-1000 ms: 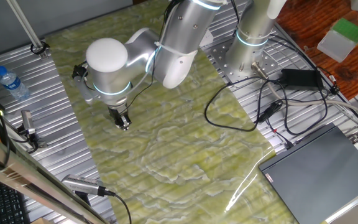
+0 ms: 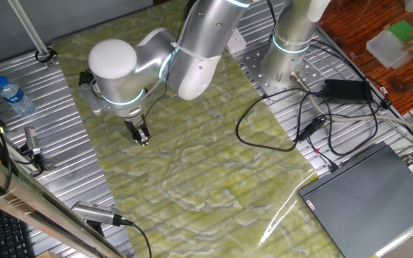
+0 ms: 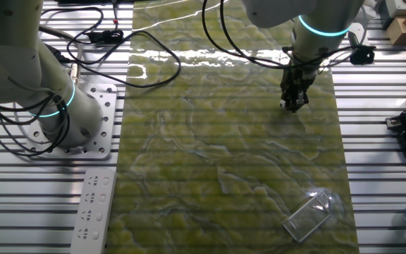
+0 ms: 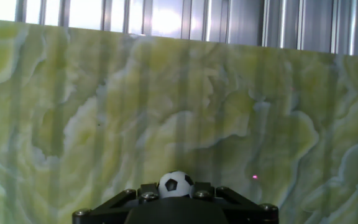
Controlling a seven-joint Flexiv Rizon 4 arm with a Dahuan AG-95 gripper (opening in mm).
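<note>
A small black-and-white soccer ball point(image 4: 176, 182) sits between the fingers of my gripper at the bottom of the wrist view. The fingers touch it on both sides, so the gripper looks shut on it. In exterior view 1 the gripper point(image 2: 142, 140) points down over the left part of the green marbled mat point(image 2: 199, 172). Exterior view 2 shows the gripper point(image 3: 294, 106) over the mat's upper right; the ball is hard to make out there. A flat metal grater point(image 3: 307, 217) lies on the mat at lower right, apart from the gripper.
A water bottle point(image 2: 14, 96) stands left of the mat. A black cable loop point(image 2: 246, 129) reaches onto the mat's right edge, near a closed laptop point(image 2: 375, 204). A power strip point(image 3: 94, 210) sits beside the mat. The mat's middle is clear.
The arm and gripper have shifted slightly left and up in exterior view 1. A person's hand has come in at the right edge, by the clear box with the green part.
</note>
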